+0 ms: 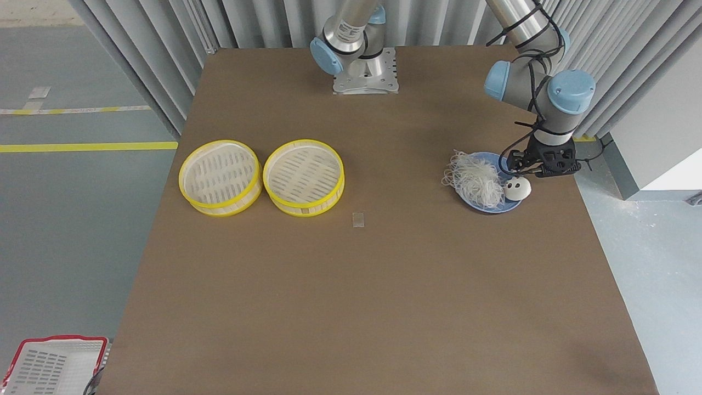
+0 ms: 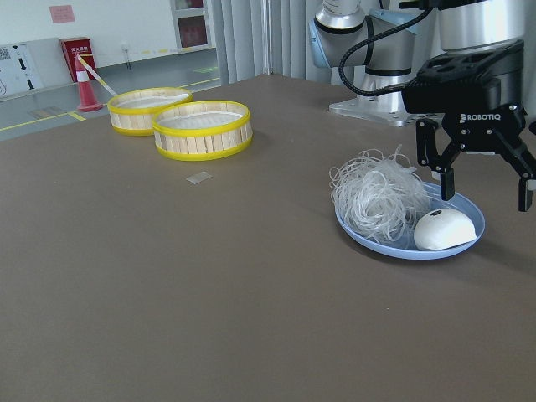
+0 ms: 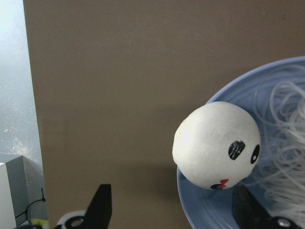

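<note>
A blue plate on the right side of the table holds a tangle of white noodle-like strands and a white ball with a painted face, which sits at the plate's rim. My gripper is open above the right part of the plate, nothing between its fingers; in the wrist view its two fingertips lie low in the frame, on either side below the white ball.
Two yellow-rimmed steamer baskets stand left of centre. My own arm's base is at the back. The table's right edge is close beside the plate. The front of the table is clear.
</note>
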